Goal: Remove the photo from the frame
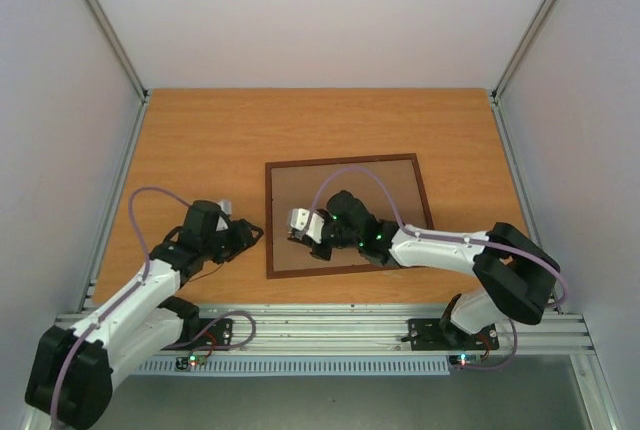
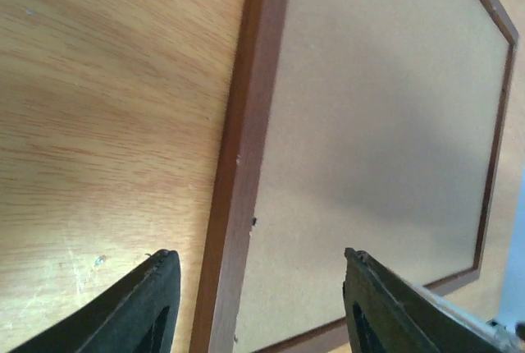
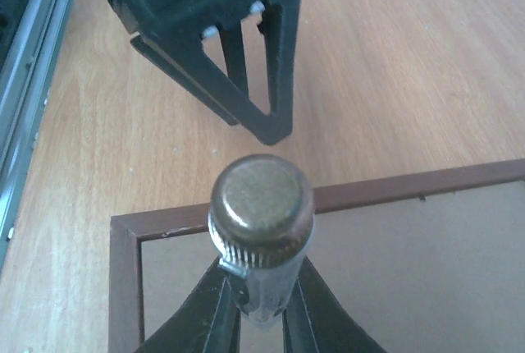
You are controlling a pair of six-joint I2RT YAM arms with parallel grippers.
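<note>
The photo frame lies face down on the table, a thin brown border around a plain backing board. In the top view my left gripper stands just outside its left edge; in the left wrist view its fingers are apart with nothing held, above that edge. My right gripper is over the left part of the board. In the right wrist view it is shut on a small clear cylinder with a metal cap.
Bare wooden table surrounds the frame, with most room at the back. Metal rails and walls bound the workspace.
</note>
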